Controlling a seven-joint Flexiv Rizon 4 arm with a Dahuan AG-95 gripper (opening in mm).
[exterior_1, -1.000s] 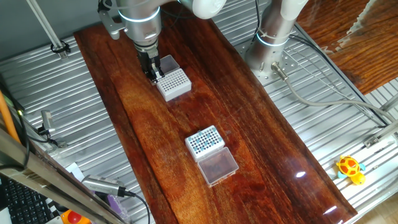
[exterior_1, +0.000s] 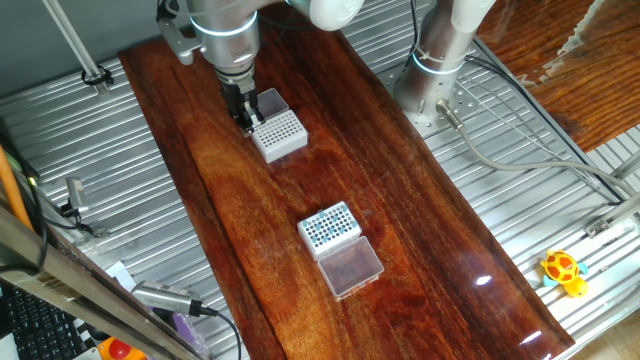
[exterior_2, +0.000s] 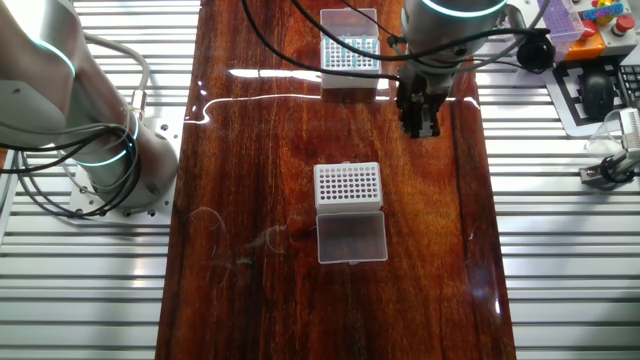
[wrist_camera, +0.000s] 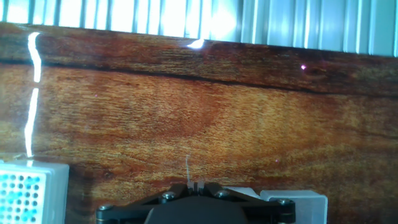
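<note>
A white rack box (exterior_1: 280, 136) with rows of holes that look empty stands at the far end of the table in exterior view 1, its clear lid (exterior_1: 271, 103) folded open behind it. My gripper (exterior_1: 248, 124) appears just left of that rack there. From exterior view 2, the gripper (exterior_2: 421, 130) hangs over the table, to the right of the same white rack (exterior_2: 347, 188). Its fingertips (wrist_camera: 190, 185) meet in the wrist view, and nothing clear shows between them. A second rack box (exterior_1: 330, 230), dotted with blue in many holes, sits nearer with its lid (exterior_1: 351, 267) open.
Bare wood of the table (exterior_1: 215, 190) lies along the left side and between the boxes. A cable (exterior_2: 300, 70) crosses in front of the blue-dotted rack in exterior view 2. A toy turtle (exterior_1: 563, 270) rests off the table on the metal slats.
</note>
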